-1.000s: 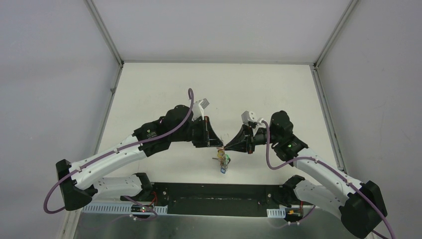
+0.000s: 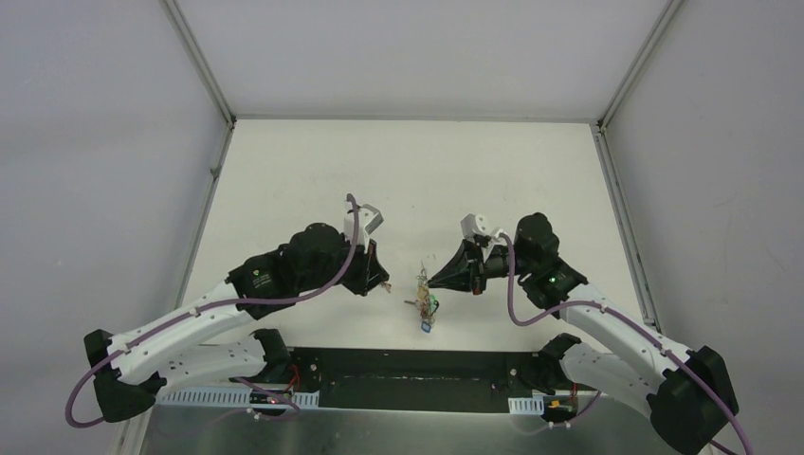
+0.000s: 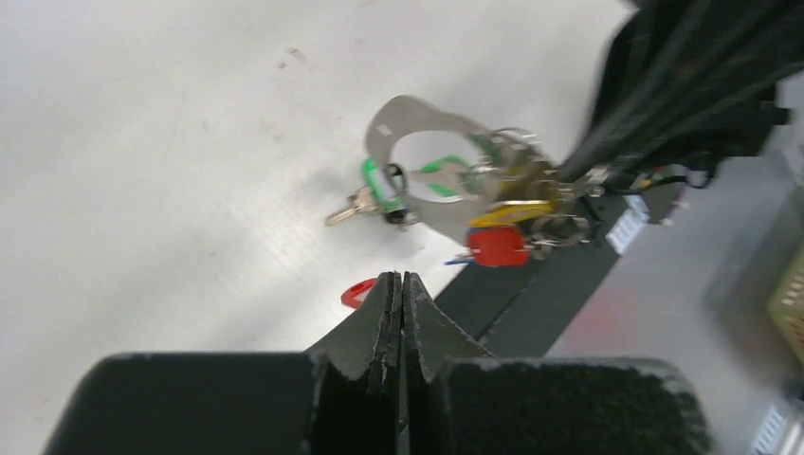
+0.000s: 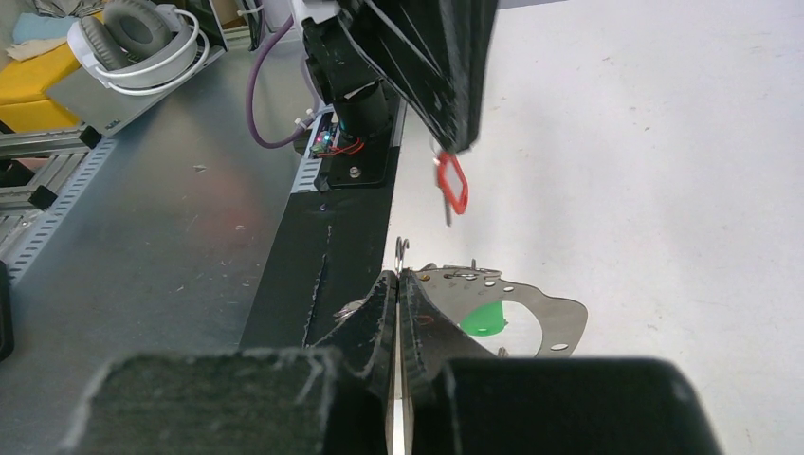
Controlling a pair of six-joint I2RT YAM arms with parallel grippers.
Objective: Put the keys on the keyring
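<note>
My left gripper is shut on a red-rimmed key, seen hanging at its tip in the right wrist view. My right gripper is shut on a metal keyring (image 4: 402,248). From it hangs a bunch (image 2: 423,303) with a cut-out metal plate (image 4: 559,322), silver keys and green, yellow, red and blue tags, above the white table. In the top view the two grippers are apart, the left to the left of the bunch.
The white table (image 2: 408,171) is clear behind the arms, with walls around it. A dark strip (image 2: 413,379) runs along the front edge. Headphones (image 4: 133,43) lie off the table in the right wrist view.
My left gripper has drawn back to the left, away from the keyring and the right gripper, with the small key at its tip. The right arm is nearly still.
</note>
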